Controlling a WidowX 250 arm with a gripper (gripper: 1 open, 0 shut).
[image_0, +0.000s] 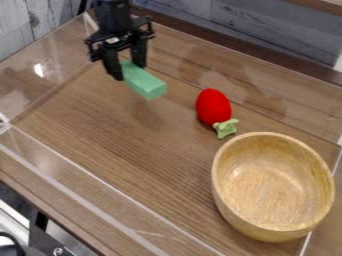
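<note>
My gripper is at the upper middle-left, above and just behind a green block that lies on the wooden table. The block reaches back under the fingers. The fingers touch it and are part open.
A red strawberry-like object with a green top lies right of the block. A round tan bowl sits at the front right. The table's front left and middle are clear. A pale wall runs along the left edge.
</note>
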